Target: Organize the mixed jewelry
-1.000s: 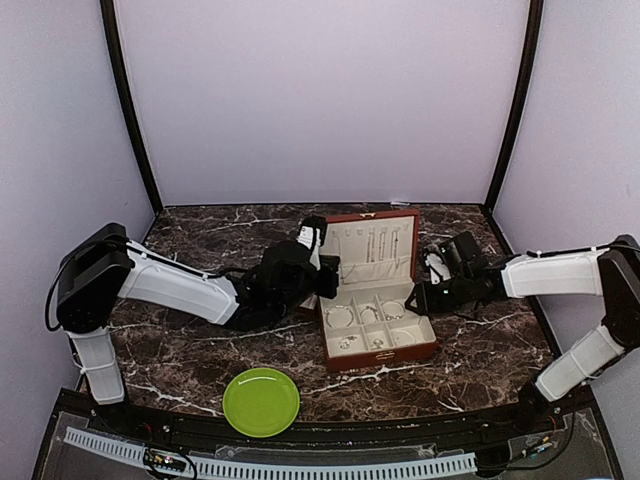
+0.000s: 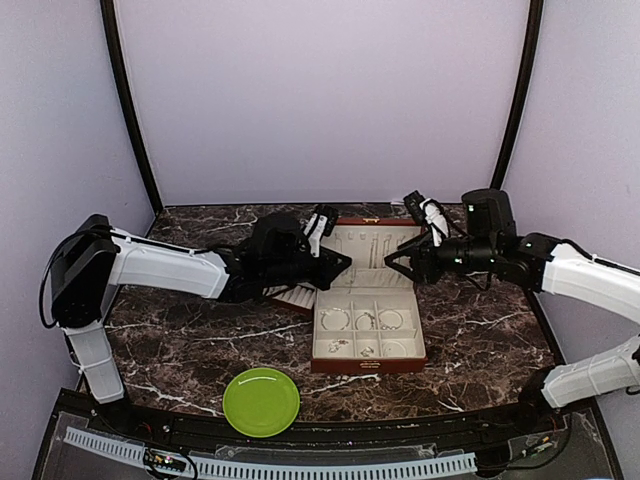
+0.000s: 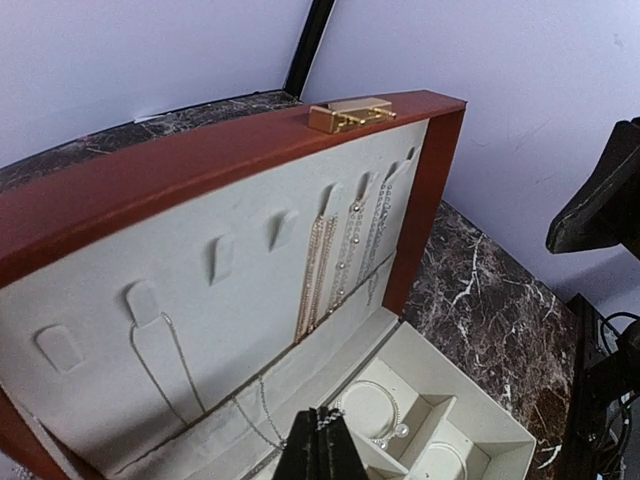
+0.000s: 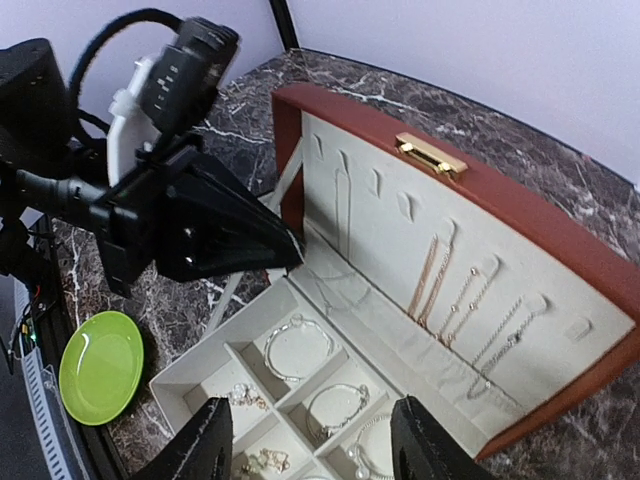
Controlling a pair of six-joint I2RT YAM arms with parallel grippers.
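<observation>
A jewelry box (image 2: 368, 367) stands with its lid raised. Necklaces (image 4: 430, 275) hang from several tabs inside the lid (image 3: 255, 265), while other tabs are bare. Bracelets (image 2: 335, 319) lie in the rear compartments of the tray, and small pieces (image 4: 262, 460) lie in two front ones. My left gripper (image 2: 347, 262) is shut in front of the lid's left part; a thin silver chain is held between its fingertips. Above the tray and toward the lid's right side, my right gripper (image 2: 402, 268) is open and empty.
An empty green plate (image 2: 261, 402) lies on the dark marbled table (image 2: 180, 350), front left of the box. A slotted light tray (image 2: 296, 296) is partly hidden under the left arm. Both grippers are close together over the box.
The box has turned square and shifted slightly left. My right gripper has risen from its right edge toward the lid, and my left gripper has moved right, across the lid.
</observation>
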